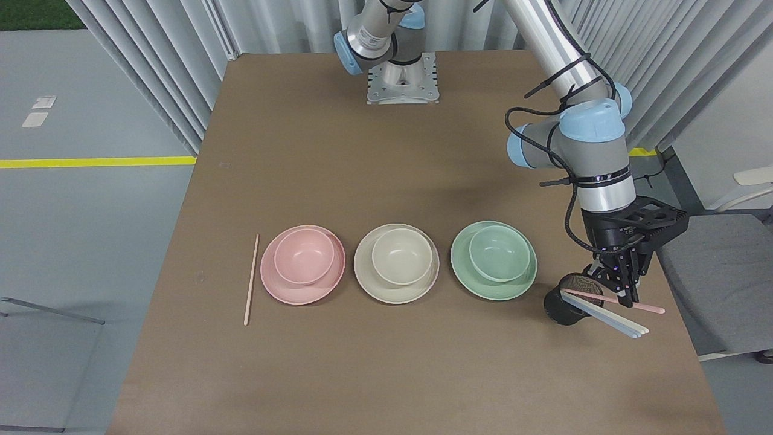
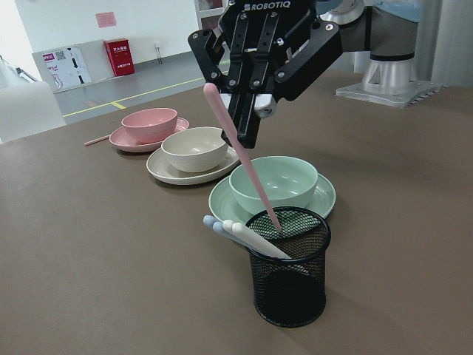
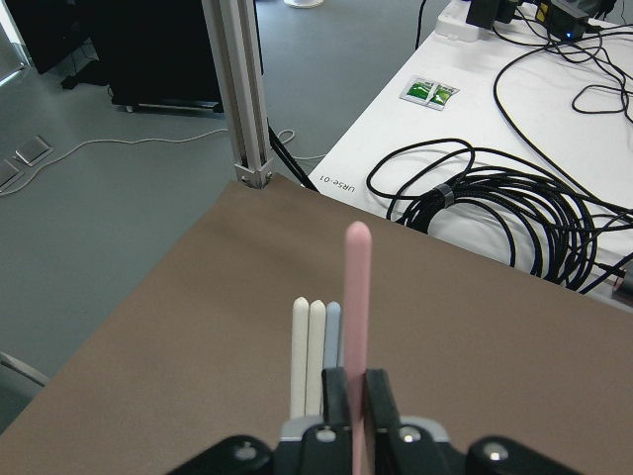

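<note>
My gripper (image 1: 628, 286) is at the right side of the table, shut on a pink chopstick (image 2: 244, 156) that slants down into a black mesh holder (image 2: 289, 296), its lower end inside. White chopsticks (image 3: 300, 356) and pale blue ones (image 3: 332, 336) lean out of the holder. In the wrist view the pink stick (image 3: 357, 297) stands upright between the fingers. Another pink chopstick (image 1: 251, 279) lies on the table left of the pink plate (image 1: 302, 294).
Beside the holder stand a green bowl (image 1: 499, 253) on a green plate, a cream bowl (image 1: 401, 256) on a cream plate and a pink bowl (image 1: 304, 255) on the pink plate. The table's near area (image 1: 406, 370) is clear.
</note>
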